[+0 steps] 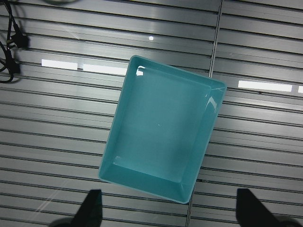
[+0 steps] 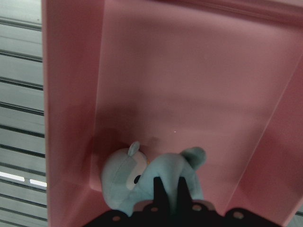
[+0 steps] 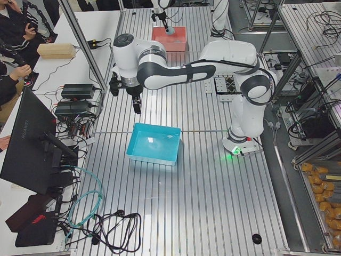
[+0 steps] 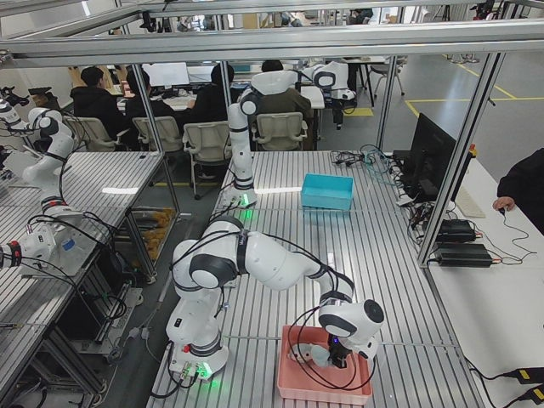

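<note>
A turquoise bin (image 3: 153, 144) lies empty beneath my left gripper (image 3: 126, 98), which hangs above it with its fingers apart and nothing between them. In the pink bin (image 2: 199, 66) my right gripper is shut on a light blue plush toy (image 2: 165, 168) with small round ears, low in the bin's near part. The plush's head (image 2: 118, 184), with a white face patch, lies against the bin's side.
Coiled black cables (image 3: 122, 229) and a teal cable lie near the table edge by a monitor (image 3: 29, 141). The slatted table between the two bins is clear.
</note>
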